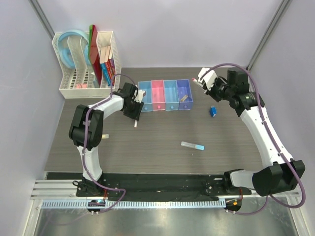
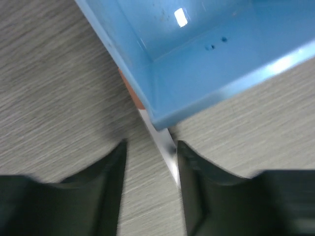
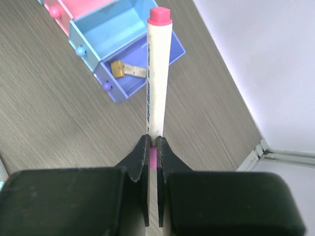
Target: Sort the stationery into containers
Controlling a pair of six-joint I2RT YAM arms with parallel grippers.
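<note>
In the left wrist view, a white marker with a brown end (image 2: 158, 136) lies partly hidden under the edge of the light-blue compartment (image 2: 211, 54). Its near end runs between the fingers of my left gripper, which stands open and low over it, close to the right finger. My right gripper is shut on the pink end of a white marker (image 3: 157, 78), raised above the table. From above, the four-part container (image 1: 158, 105) has blue, pink, blue and purple compartments. A small yellow-and-white piece (image 3: 118, 69) rests in the purple one.
A blue item (image 1: 212, 111) lies right of the container, beneath the right arm's side. A clear tube with light-blue end (image 1: 192, 145) lies front centre. A yellow item (image 1: 105, 136) shows beside the left arm. The white rack (image 1: 78, 93) holds books at back left.
</note>
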